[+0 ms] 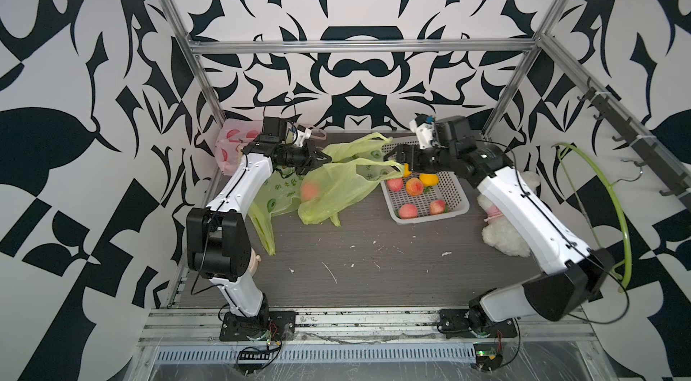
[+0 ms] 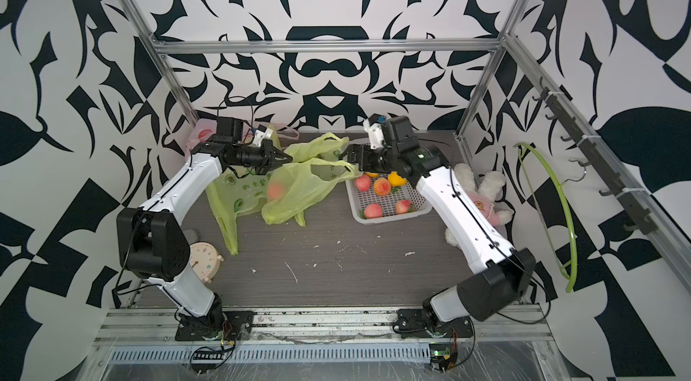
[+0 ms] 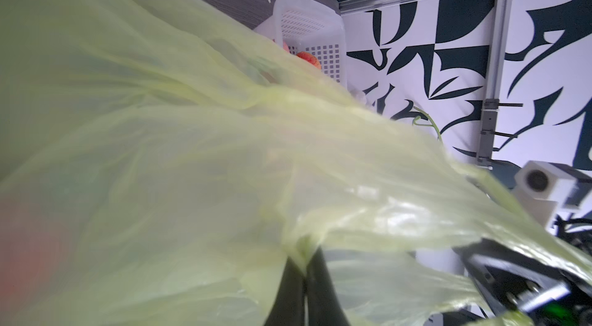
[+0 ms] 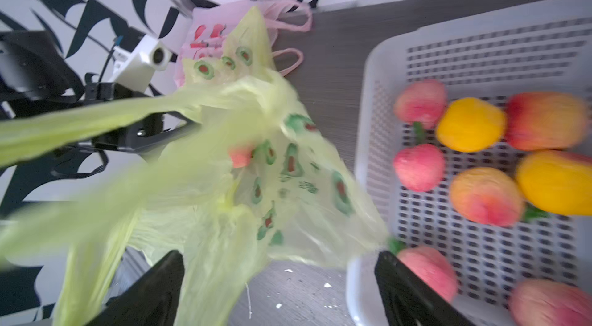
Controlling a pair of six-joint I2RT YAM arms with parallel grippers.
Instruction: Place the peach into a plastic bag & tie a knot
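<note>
The green plastic bag (image 1: 342, 193) spreads across the left half of the table, its mouth towards the basket. Through its film a reddish peach (image 1: 310, 191) shows low inside; the same peach (image 2: 276, 189) appears in the top right view. My left gripper is shut on a gathered fold of the bag. At the bag's mouth, over the basket's back-left part, my right gripper (image 1: 396, 153) stands open. In the right wrist view its fingers (image 4: 407, 292) are wide apart, with bag film hanging between them and over the left one, but no fruit.
A grey basket (image 1: 463, 201) holding several fruits stands under the right gripper. Behind the left arm lies a pink bag (image 1: 229, 143). A white plush toy (image 1: 506, 234) sits at the right, and the front middle of the table is clear.
</note>
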